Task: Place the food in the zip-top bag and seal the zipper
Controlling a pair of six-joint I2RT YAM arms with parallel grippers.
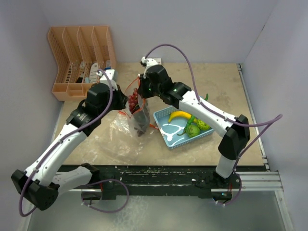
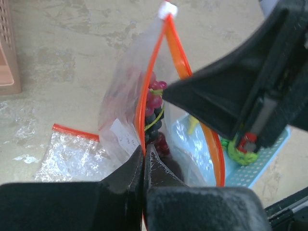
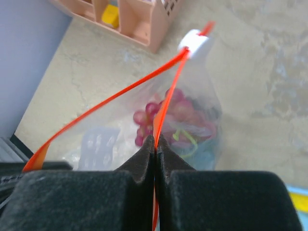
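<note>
A clear zip top bag [image 1: 141,120] with an orange zipper edge hangs between my two grippers, its mouth spread. Red grapes [image 3: 150,113] and dark grapes [image 2: 153,126] are inside it. My left gripper is shut on one side of the orange rim, which runs down between its fingertips. The opposite side of the rim is pinched by my right gripper, also shut. A white slider [image 3: 193,42] sits at one end of the zipper. In the top view, the arms cover much of the bag's mouth.
Right of the bag, a blue basket [image 1: 162,115] holds a yellow banana [image 1: 179,115] and green vegetables. A flat clear bag [image 2: 72,156] with an orange edge lies on the table. At back left stands a compartmented organizer [image 1: 60,90].
</note>
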